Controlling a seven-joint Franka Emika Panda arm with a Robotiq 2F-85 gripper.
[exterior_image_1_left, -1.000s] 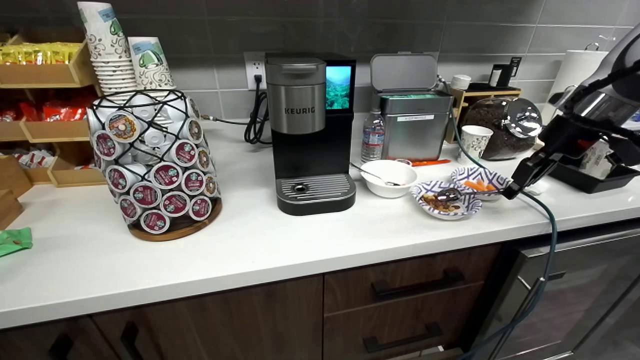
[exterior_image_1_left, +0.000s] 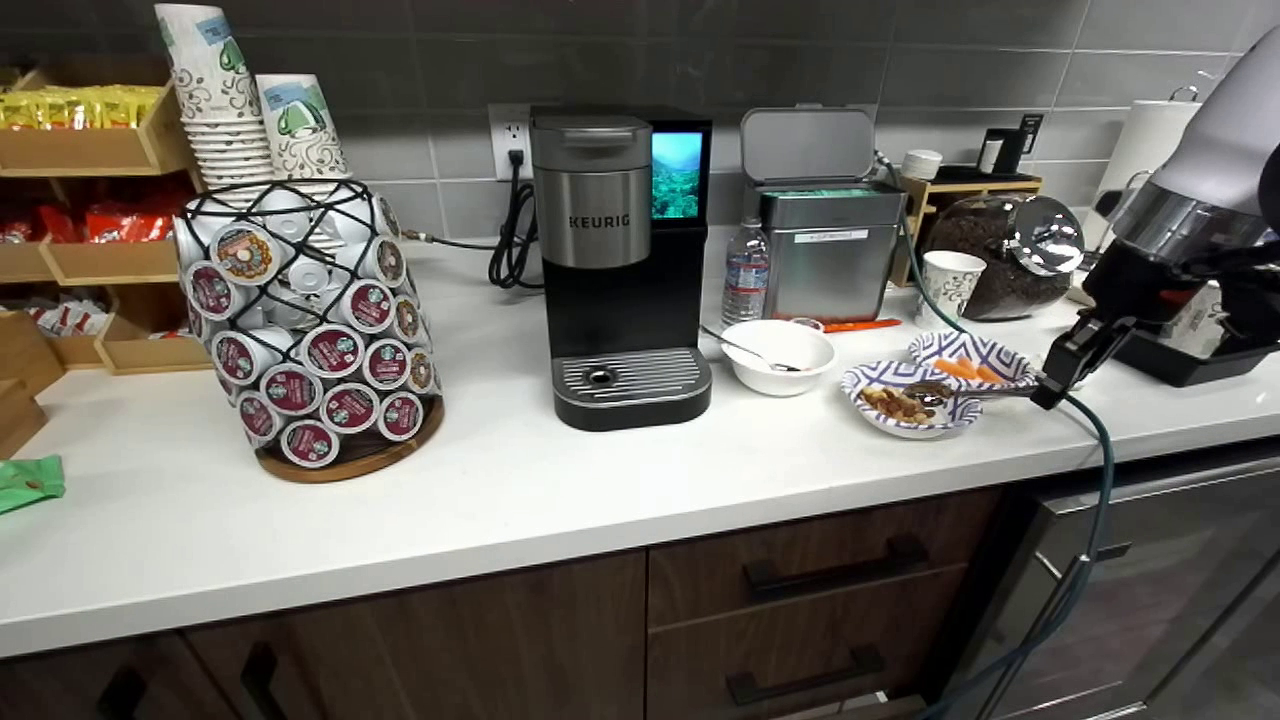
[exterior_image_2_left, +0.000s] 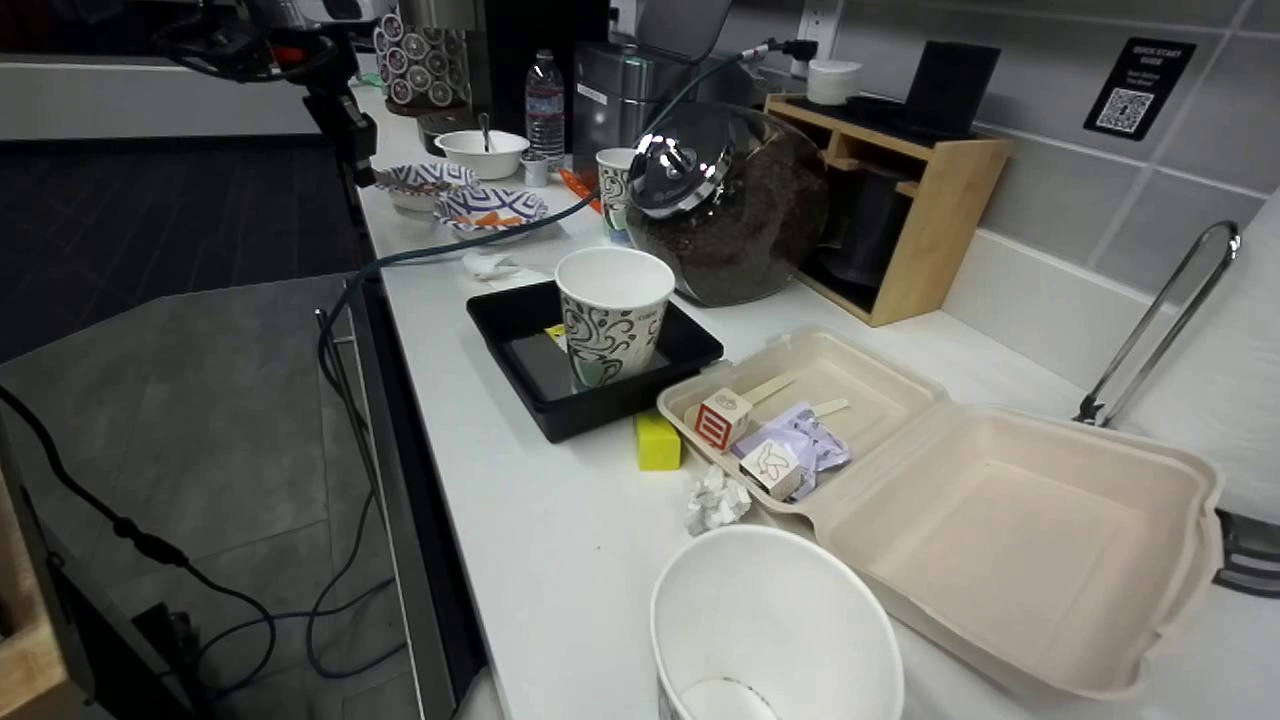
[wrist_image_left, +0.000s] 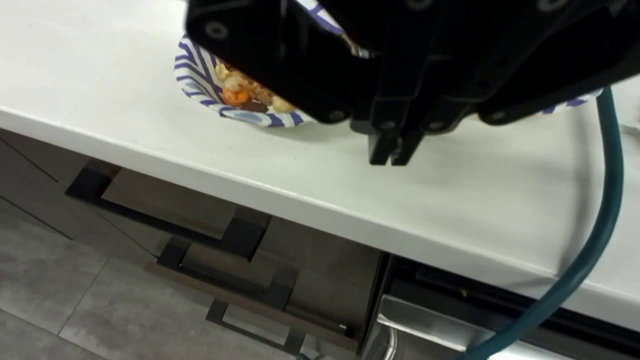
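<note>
My gripper (exterior_image_1_left: 1046, 391) is shut on the handle of a metal spoon (exterior_image_1_left: 930, 392), over the counter's right part. The spoon's bowl end rests in a purple-patterned bowl (exterior_image_1_left: 883, 419) holding nuts and dried bits. Behind it a second patterned bowl (exterior_image_1_left: 1010, 358) holds orange carrot pieces (exterior_image_1_left: 960, 370). In the wrist view, the fingertips sit close together above bare counter, and the arm's dark parts hide most of the spoon. The nuts (wrist_image_left: 252, 90) show at the near side of their bowl. In the other exterior view, my gripper (exterior_image_2_left: 361, 172) stands at the counter edge beside the nut bowl (exterior_image_2_left: 422, 185).
A teal hose (exterior_image_1_left: 1094, 420) runs over the counter edge right by my gripper. A white bowl with a spoon (exterior_image_1_left: 777, 360) stands left of the patterned bowls, next to the Keurig machine (exterior_image_1_left: 596, 240). Right of them is a black tray (exterior_image_2_left: 528, 360). The front counter is clear.
My gripper and the spoon have moved right and slightly down. The nut bowl has slid to the right with them, and the carrot bowl has shifted slightly right too.
</note>
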